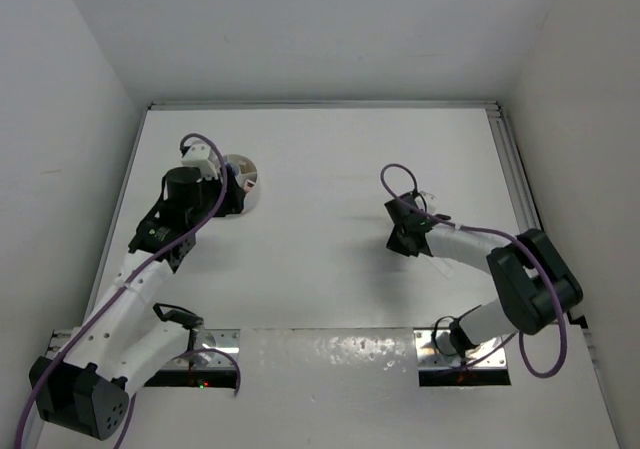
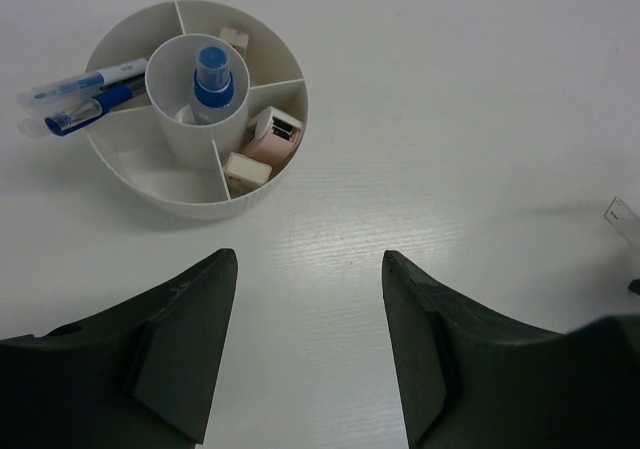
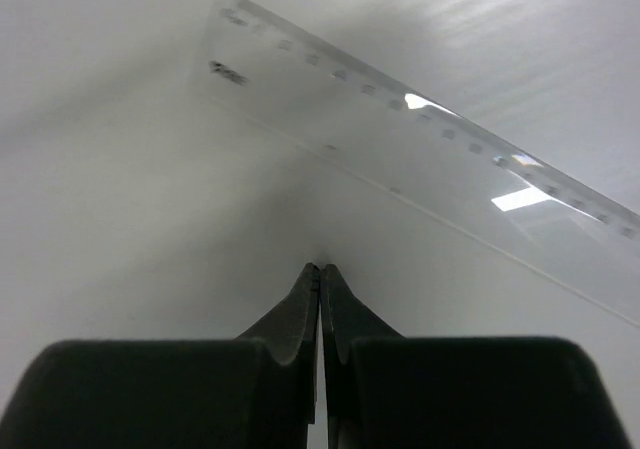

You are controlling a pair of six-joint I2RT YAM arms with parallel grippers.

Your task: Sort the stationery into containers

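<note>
A clear ruler (image 3: 400,149) lies flat on the table, crossing the right wrist view at a slant; one end of the ruler (image 2: 624,221) shows at the right edge of the left wrist view. My right gripper is shut just beside its long edge, with nothing seen between the fingertips. The round white divided container (image 2: 205,209) holds a blue-capped bottle (image 2: 212,89) in its centre cup. Pens (image 2: 85,94) lean over its left rim, and small blocks (image 2: 247,172) and a pinkish item (image 2: 273,137) sit in its compartments. My left gripper stands open and empty near the container.
The middle of the white table (image 1: 310,219) is bare. Raised metal rails (image 1: 320,105) border the back and sides. In the top view, the left arm partly covers the container (image 1: 246,165).
</note>
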